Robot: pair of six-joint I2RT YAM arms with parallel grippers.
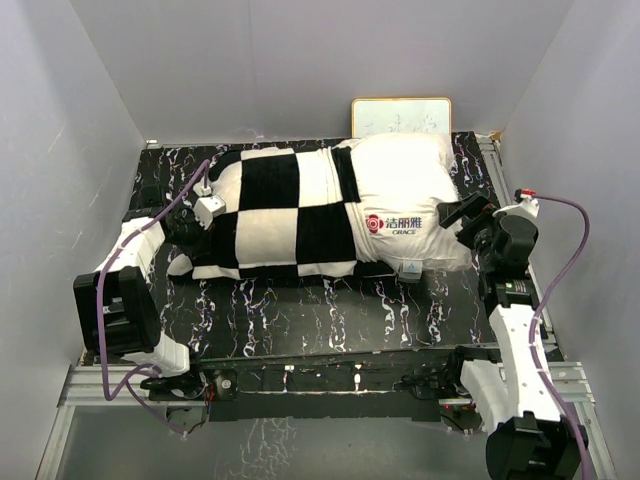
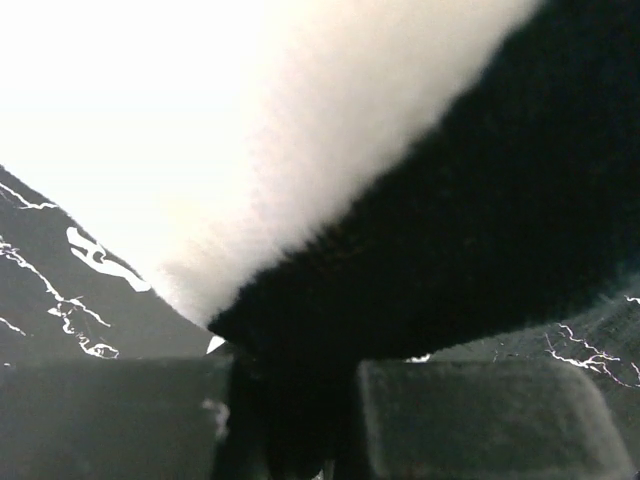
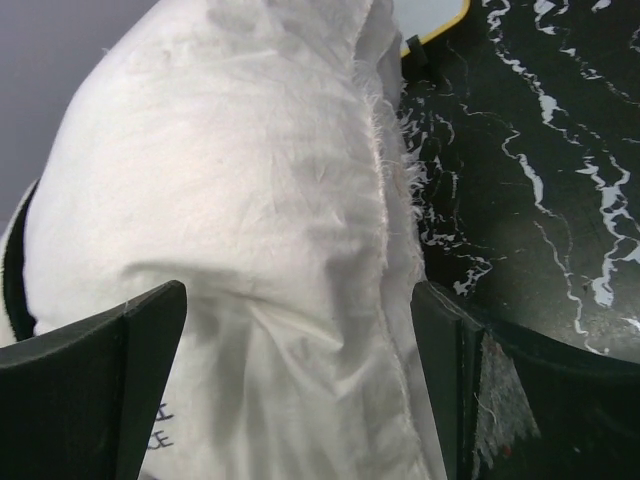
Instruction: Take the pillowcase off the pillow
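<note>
The black-and-white checkered pillowcase [image 1: 265,238] covers the left and middle of the pillow, whose white body [image 1: 400,180] with a GRACE logo is exposed on the right. My left gripper [image 1: 200,235] is shut on the pillowcase's left end; its close view shows black and white plush between the fingers. My right gripper [image 1: 460,220] stands open at the pillow's right end. In the right wrist view its fingers [image 3: 100,390] are spread over the white, wrinkled fabric and frayed edge.
A white board [image 1: 400,112] with a yellow rim leans at the back wall. The dark marbled table [image 1: 300,320] is bare along the front. Grey walls close in the left, back and right.
</note>
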